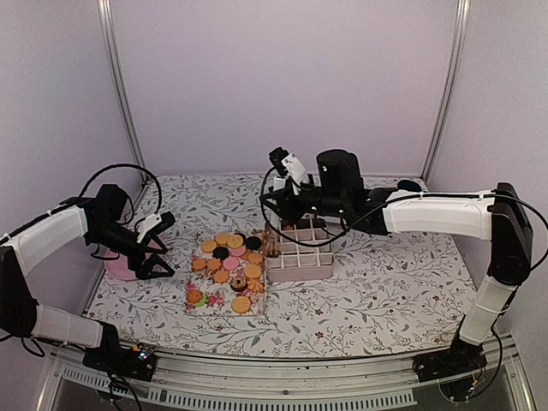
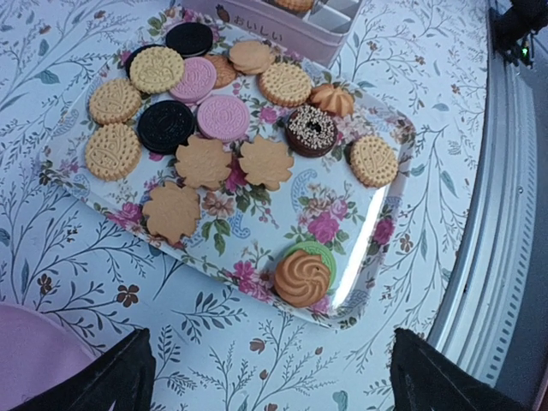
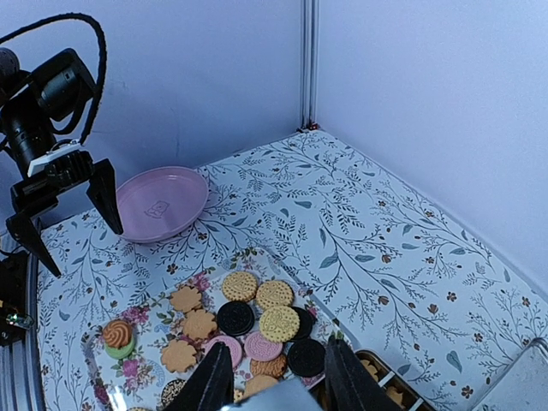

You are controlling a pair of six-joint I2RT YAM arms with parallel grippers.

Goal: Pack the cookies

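Note:
Assorted cookies lie on a flowered tray (image 1: 223, 310): black sandwich cookies (image 2: 167, 128), pink round ones (image 2: 223, 117), a sprinkled chocolate ring (image 2: 312, 131) and a swirl cookie (image 2: 301, 279) resting on a green one. Right of the tray stands a pale pink divided box (image 1: 300, 273), with brown cookies in its left and back compartments. My right gripper is open above the box's back left; a pale shape low between its fingers cannot be made out. Left of the tray, my left gripper (image 1: 164, 246) hangs open and empty.
A pink plate (image 3: 163, 204) lies at the far left, partly beneath the left arm. Bare patterned cloth extends to the right of the box and in front of it. Walls close off the back and sides.

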